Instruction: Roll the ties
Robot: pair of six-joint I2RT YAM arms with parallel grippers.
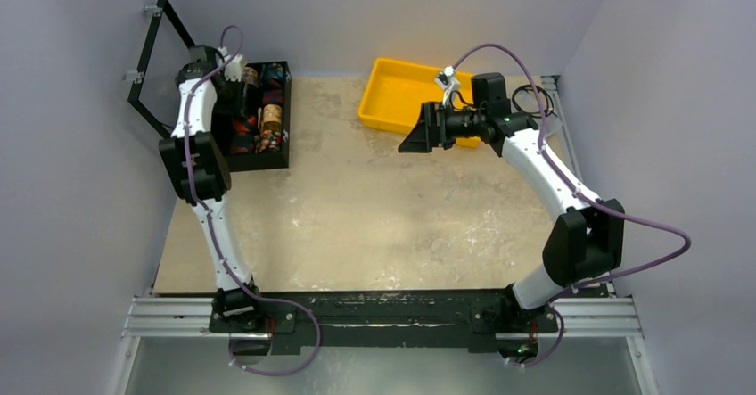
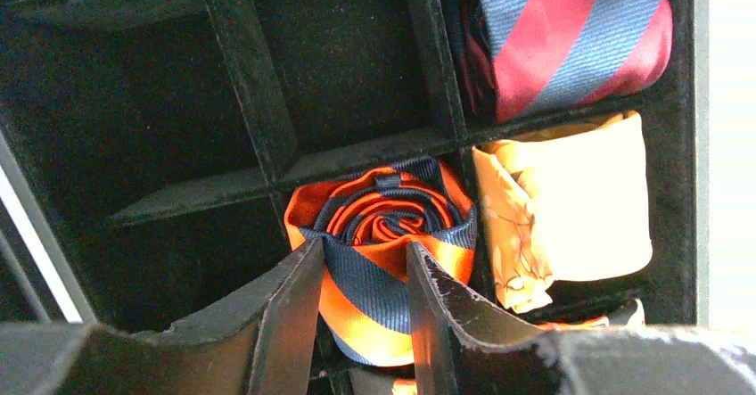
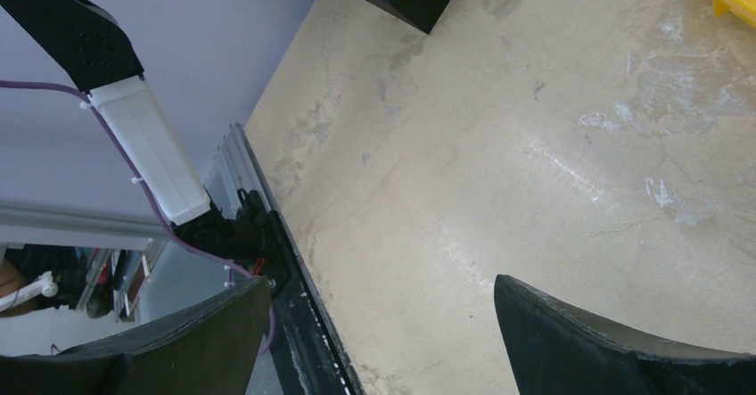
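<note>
In the left wrist view, a rolled orange-and-navy tie (image 2: 370, 288) sits in a compartment of the black divided box (image 2: 245, 74). My left gripper is shut on this tie, one finger on each side of it, and the roll's spiral faces up beyond the fingertips. From above, that hand partly covers the box (image 1: 258, 161). My right gripper is open and empty, held over the table well away from the box; the top view has it (image 1: 417, 144) before the yellow tray.
Neighbouring compartments hold a red-and-blue striped tie (image 2: 571, 38) and a yellow-orange roll (image 2: 579, 208); several others are empty. An empty yellow tray (image 1: 379, 120) stands at the back. The middle of the table (image 1: 357, 217) is bare.
</note>
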